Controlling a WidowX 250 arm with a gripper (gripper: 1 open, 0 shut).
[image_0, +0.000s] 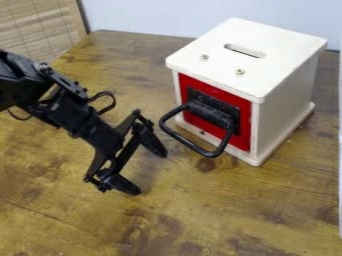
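Note:
A white wooden box (281, 90) with a slot and two screws on top stands at the right. Its red front (195, 86) carries a black panel with a black U-shaped handle (201, 144) sticking out toward the lower left. My black gripper (139, 166) hangs left of the handle, low over the table, its fingers open and pointing down-right with nothing visible between them. The fingertips are apart from the handle.
The wooden table (160, 220) is clear in front and at the back left. A woven mat (34, 25) is at the far left, and a pale wall runs behind the box.

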